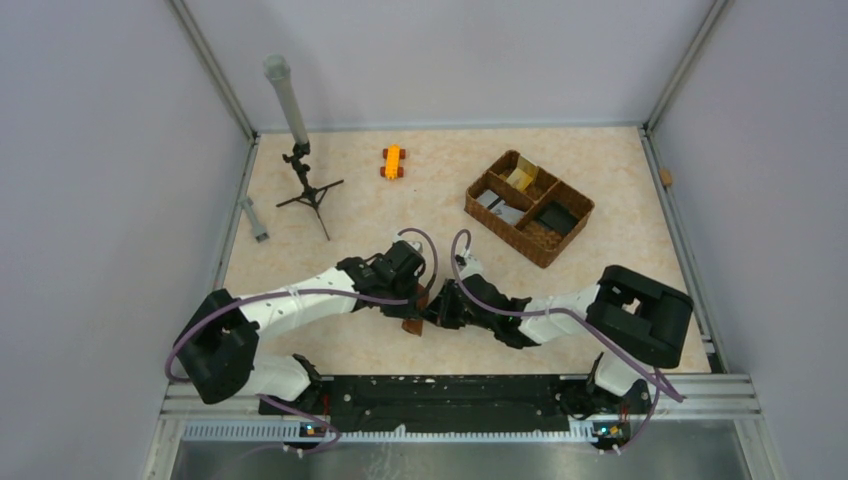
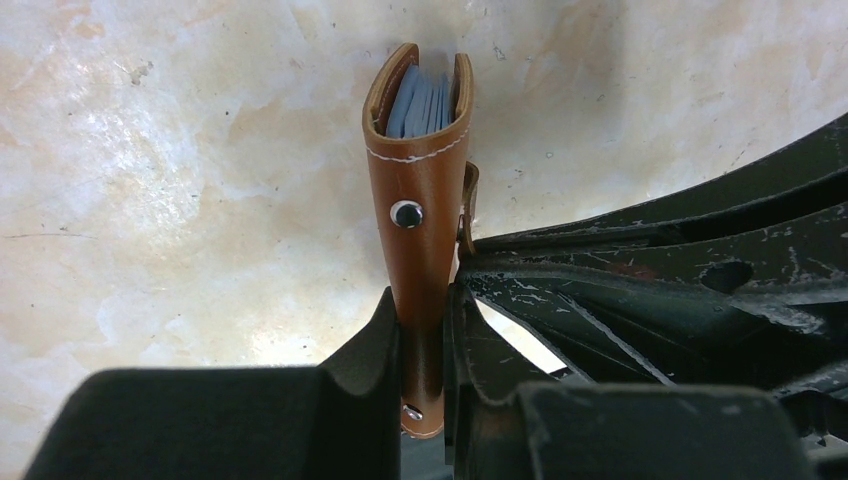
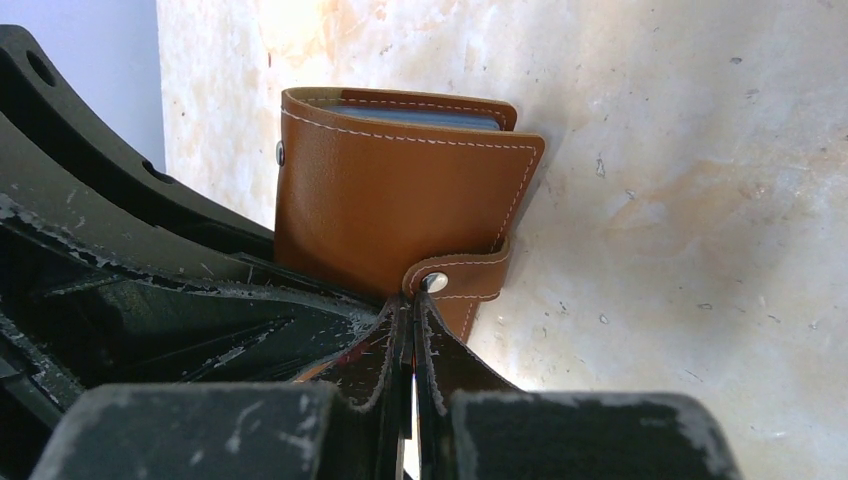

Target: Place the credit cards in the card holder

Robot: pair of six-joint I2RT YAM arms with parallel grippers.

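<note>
The brown leather card holder (image 2: pixel 420 200) stands on edge near the front middle of the table, several cards (image 2: pixel 420 105) visible inside its top. My left gripper is shut on the holder's lower part. My right gripper is shut at the snap strap (image 3: pixel 460 262) on the holder's side; whether any of the strap is between its tips is hard to tell. In the top view both grippers meet at the holder (image 1: pixel 412 327), which they partly hide.
A woven divided basket (image 1: pixel 520 238) with items inside stands at the back right. An orange toy car (image 1: pixel 393 162) lies at the back, a black tripod (image 1: pixel 310 190) at the back left. The table between them is clear.
</note>
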